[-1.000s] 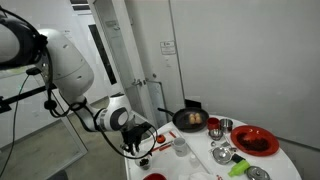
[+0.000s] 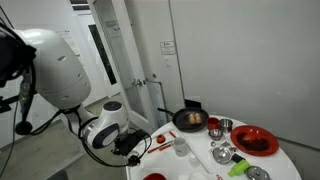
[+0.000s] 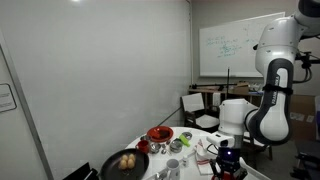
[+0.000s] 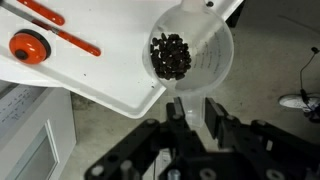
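Note:
In the wrist view, a whitish cup [image 4: 205, 62] holds a heap of dark beans [image 4: 170, 56] on its left side. My gripper is shut on the cup's pale handle [image 4: 191, 106]. The cup overlaps the edge of the white tabletop, with floor showing beyond. From the first exterior view, the gripper [image 2: 132, 158] appears low at the table's left edge. In the second exterior view it is small and dark at the right, and its fingers cannot be made out.
A black pan [image 2: 180, 122] with brown items stands at the back, and a red plate [image 2: 264, 147] lies farther right. Metal cups [image 2: 214, 134], a white mug [image 2: 181, 147] and a red bowl [image 2: 155, 177] crowd the table. A red round object [image 4: 28, 46] and red-handled knives [image 4: 75, 40] lie nearby.
The arm has shifted left in the first exterior view, its upper part bulging farther toward the camera. The gripper end and held cup have moved left to the table's edge. Other objects look unmoved.

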